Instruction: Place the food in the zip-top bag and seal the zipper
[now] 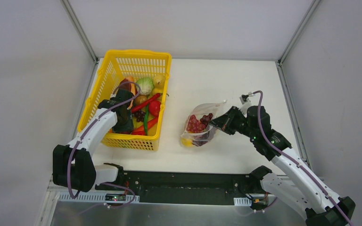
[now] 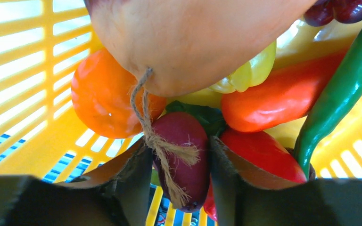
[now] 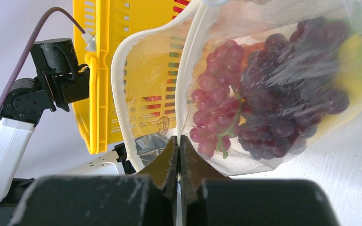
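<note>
In the left wrist view, a dark red onion-like vegetable (image 2: 185,141) tied with twine (image 2: 167,149) lies between the fingers of my left gripper. They stand close against both its sides; whether they grip it I cannot tell. The clear zip top bag (image 1: 201,123) stands on the table with its mouth open. Inside it are red grapes (image 3: 219,94), dark grapes (image 3: 278,103) and something yellow (image 3: 358,59). My right gripper is shut on the thin rim of the bag.
The yellow basket (image 1: 143,143) surrounds the left gripper. A pale orange squash-like item (image 2: 193,42), an orange pepper (image 2: 106,96), a green chili (image 2: 341,94) and a red pepper (image 2: 283,94) crowd around. White table (image 1: 235,75) behind the bag is clear.
</note>
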